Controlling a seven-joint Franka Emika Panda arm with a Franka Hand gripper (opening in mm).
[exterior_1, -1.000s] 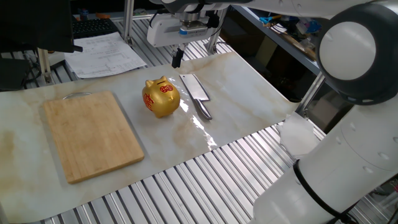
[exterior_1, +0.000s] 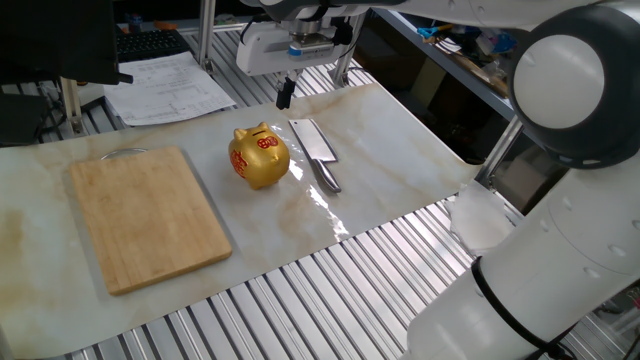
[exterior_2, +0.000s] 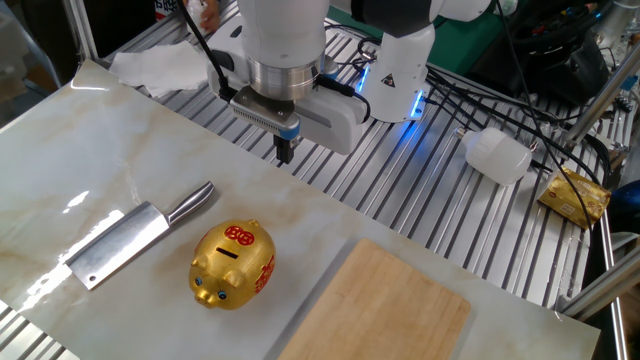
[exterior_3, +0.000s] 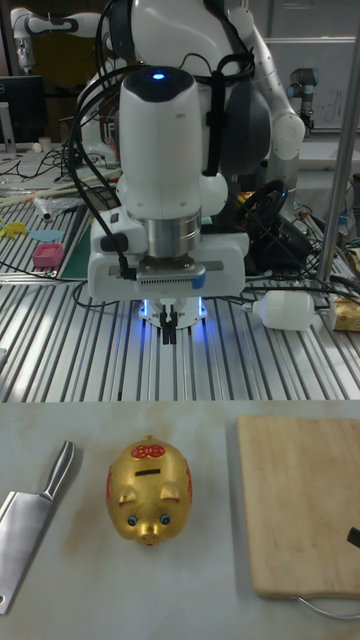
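Note:
My gripper (exterior_3: 168, 329) hangs in the air above the table, its two dark fingers together and nothing visible between them. A golden piggy bank (exterior_1: 260, 157) with red markings stands upright on the marble-patterned mat. Beside it lies a cleaver (exterior_2: 135, 232) with a broad steel blade and a metal handle, flat on the mat. On the piggy bank's other side rests a wooden cutting board (exterior_1: 150, 218) with a metal loop at one end. The gripper touches none of these.
The mat (exterior_1: 385, 165) is clear around the cleaver. Bare slatted metal table (exterior_3: 64, 357) lies between the mat and my base. A white bulb-like object (exterior_2: 497, 156) and a gold box (exterior_2: 574, 197) sit on the slats. Papers (exterior_1: 165, 92) lie beyond the mat.

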